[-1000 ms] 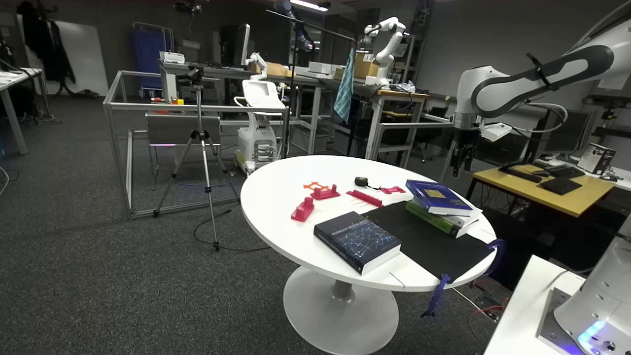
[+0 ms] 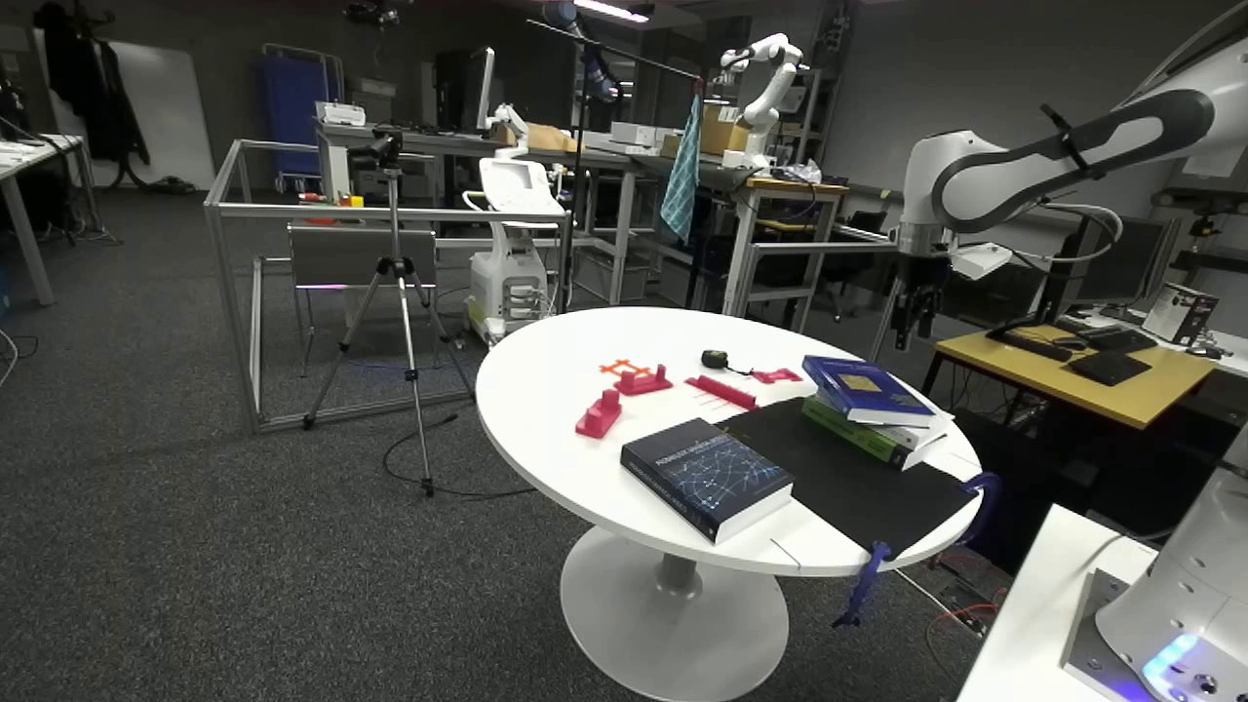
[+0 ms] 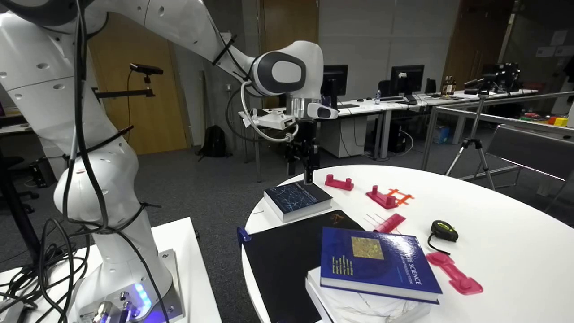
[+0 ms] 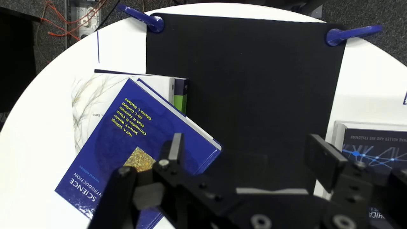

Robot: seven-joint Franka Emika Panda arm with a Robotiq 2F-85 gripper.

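Above the round white table hangs my gripper, its fingers wide apart and nothing between them. Below it lies a black mat, bare in its middle. To one side, a blue book rests askew on top of a white book and a green one. A thick dark book with a network pattern lies flat on the other side of the mat. In the wrist view my fingers cover part of the blue book and of the dark book.
Two blue clamps grip the mat at the table edge. Beyond the books lie a black tape measure, an orange cross-shaped piece and several pink-red parts. Much of the far tabletop is clear.
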